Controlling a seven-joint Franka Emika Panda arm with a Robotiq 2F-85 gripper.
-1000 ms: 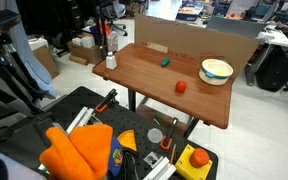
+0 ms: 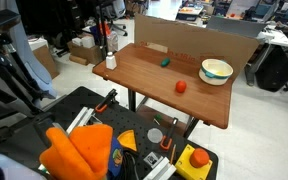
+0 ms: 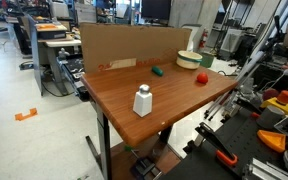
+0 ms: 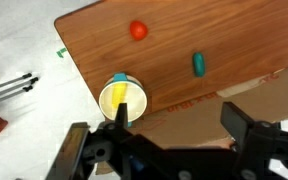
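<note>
A red ball-like object (image 2: 180, 87) rests near the front of the wooden table (image 2: 144, 76). Farther back lies a small dark green item (image 4: 198, 64). The pale bowl (image 2: 216, 72) stands at the table's far right; in the wrist view, a yellow thing shows inside the bowl (image 4: 134, 102). At the opposite end is a small white bottle (image 3: 142, 101), upright. My gripper is above the table, its dark fingers spread wide at the bottom of the wrist view, nothing seen between them. It stands apart from all the objects.
A cardboard panel (image 2: 192, 40) stands along the table's back edge. In front is a black cart (image 2: 144, 135) with orange cloth (image 2: 76, 152), clamps and a yellow-and-orange item (image 2: 197, 158). The middle of the tabletop is mostly bare.
</note>
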